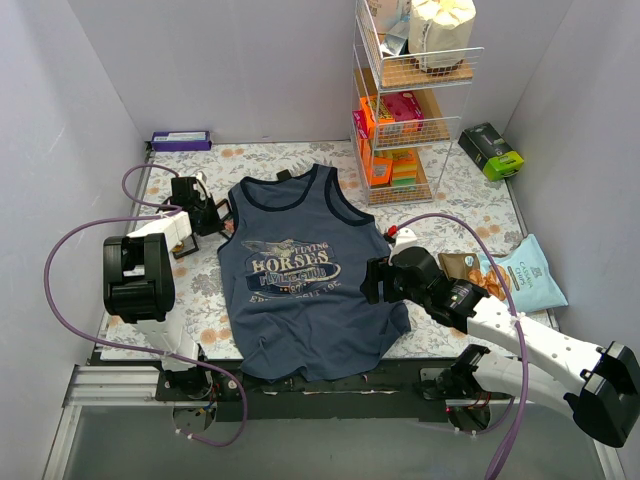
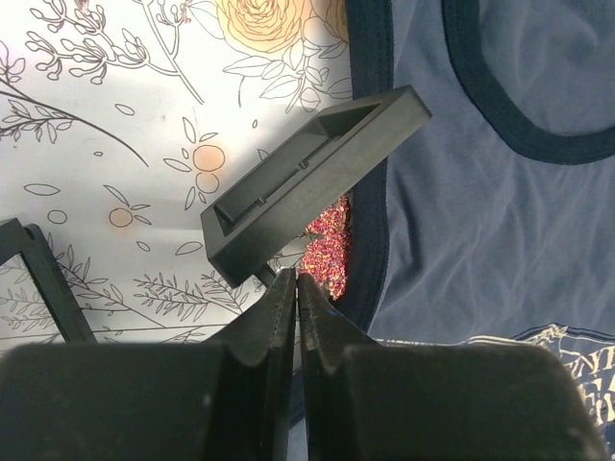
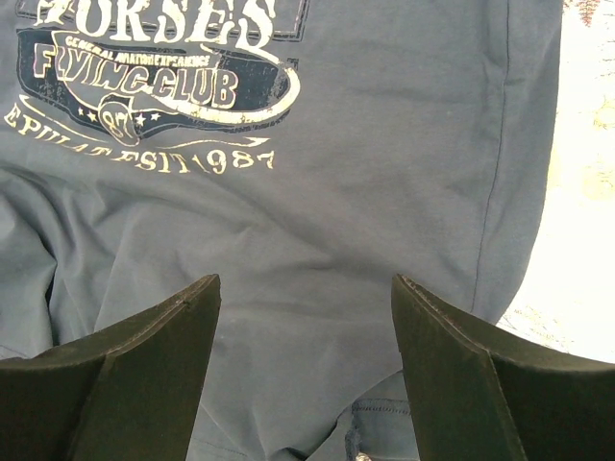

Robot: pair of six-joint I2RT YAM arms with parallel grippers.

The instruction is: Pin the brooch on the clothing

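Spread on the table lies the navy tank top, its printed front facing up. A red glittery piece, seemingly the brooch, shows in the left wrist view against the shirt's dark armhole trim. Part of it is hidden by a black frame-like holder and by my fingertips. My left gripper is shut just below the red piece, with nothing visible between its fingers. Over the lower right of the shirt, my right gripper stands open and empty.
Another black frame part lies left of the holder. A wire shelf stands at the back, a green-black box at the back right and snack bags at the right. A purple box is at the back left.
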